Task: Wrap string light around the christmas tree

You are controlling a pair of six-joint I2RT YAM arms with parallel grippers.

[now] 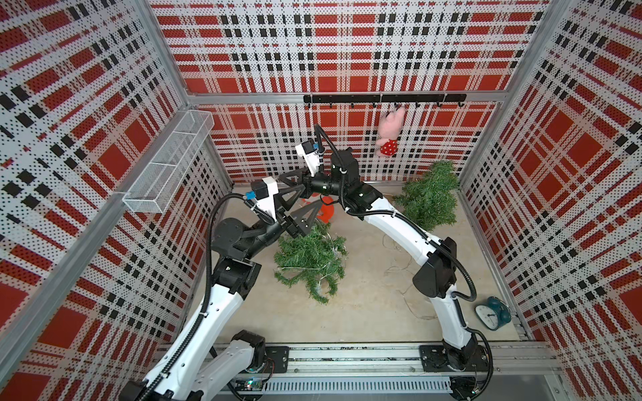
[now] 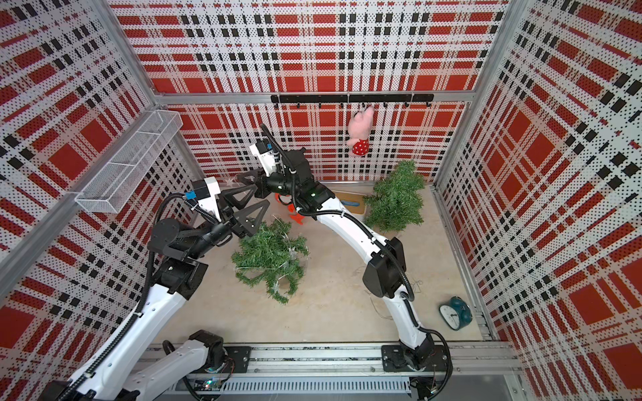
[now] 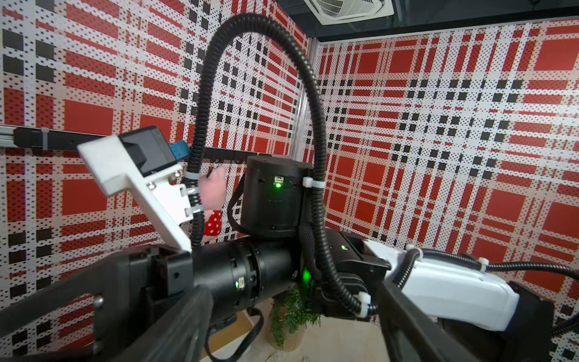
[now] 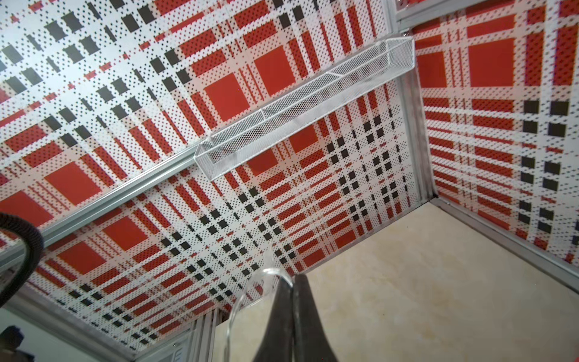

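Observation:
The green christmas tree (image 1: 304, 257) lies in the table's middle, with thin pale string lights (image 2: 292, 257) draped on it. My left gripper (image 2: 257, 204) stands open above the tree, close to the right gripper; in the left wrist view the right arm (image 3: 241, 277) fills its front. My right gripper is shut at the back middle, with a thin clear light wire (image 4: 268, 271) looping from its fingertips. Whether the left fingers touch the right gripper or the wire I cannot tell.
A second tree (image 1: 428, 197) stands back right, beside a mostly hidden tray (image 2: 351, 202). An orange toy (image 1: 324, 208) sits behind the middle tree. A pink plush (image 1: 391, 130) hangs on the back rail. A clock (image 1: 493, 312) lies front right. The right front table is mostly clear.

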